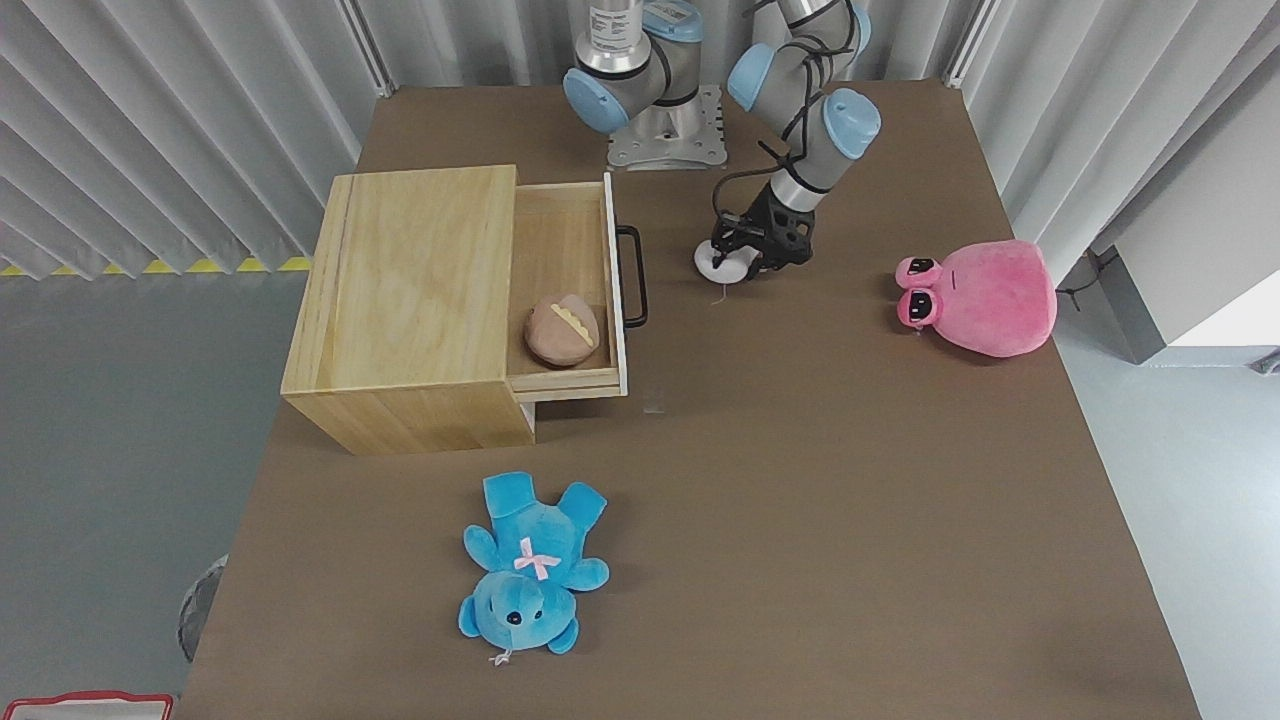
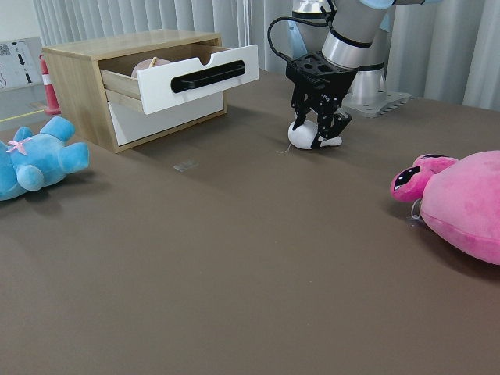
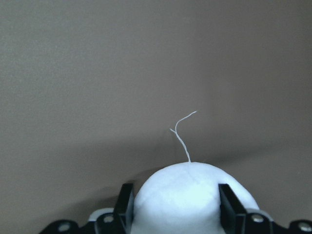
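Note:
A white soft round object (image 3: 190, 200) with a thin thread lies on the brown table beside the open drawer. My black gripper is down around it, its fingers pressed against its sides in the wrist view; in the left view the white object (image 2: 305, 134) sits under the gripper. A wooden cabinet (image 1: 408, 276) has its drawer pulled out, holding a pinkish-brown round plush (image 1: 561, 330).
A pink plush (image 1: 996, 300) lies to the right of the gripper. A blue plush (image 1: 528, 576) lies at the front, below the cabinet. The centre and front right of the table are clear.

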